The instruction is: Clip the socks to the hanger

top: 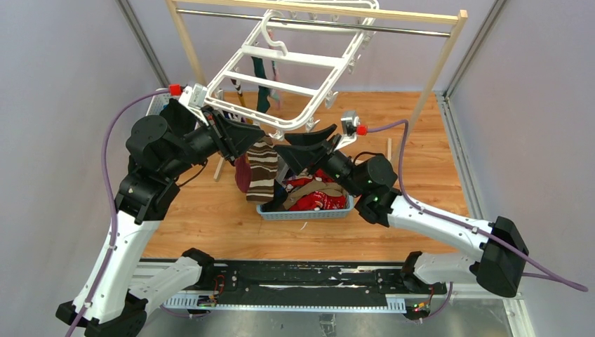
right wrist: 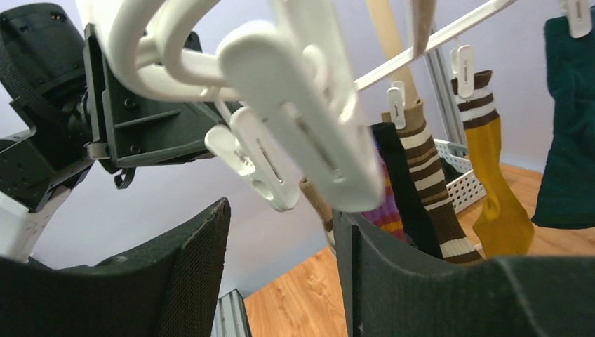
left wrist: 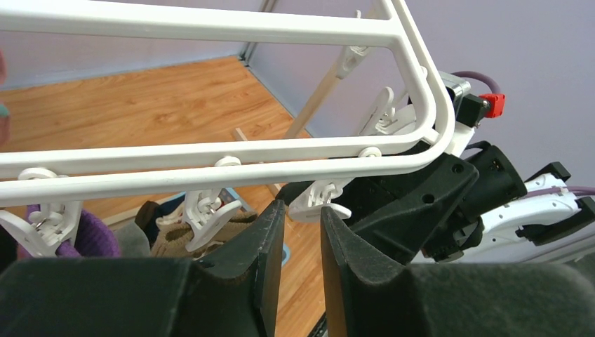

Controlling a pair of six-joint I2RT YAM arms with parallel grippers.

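Observation:
The white hanger (top: 284,58) is tilted across the middle of the top view. My left gripper (top: 261,133) is by its near end. In the left wrist view the left fingers stand a small gap apart with floor showing between; a white clip (left wrist: 319,201) appears at or just beyond their tips, and whether they grip it is unclear. From the right wrist view, a clip (right wrist: 263,161) overlaps the left gripper. Opposite, my right gripper (top: 303,144) is open and empty, a clip close above its fingers. Striped brown (right wrist: 421,154), yellow (right wrist: 495,168) and green socks (right wrist: 567,119) hang from clips.
A blue basket (top: 302,215) of socks is on the wooden floor below. The wooden rack's metal rod (top: 414,31) crosses above. A white basket (right wrist: 463,191) stands at the back. Floor to the right is mostly free.

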